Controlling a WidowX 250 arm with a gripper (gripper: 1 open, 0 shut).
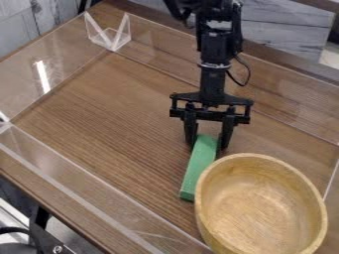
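Observation:
My black gripper point(208, 134) hangs over the wooden table, shut on the upper end of a long green object point(197, 171). The object lies slanted, reaching down and left from the fingers. A large yellow bowl point(261, 186) sits right beside it at the lower right and partly hides its lower right side.
A clear V-shaped plastic piece point(110, 32) stands at the back left. The left and middle of the wooden table point(93, 119) are clear. A white marbled wall runs along the back, and black cables show at the lower left corner.

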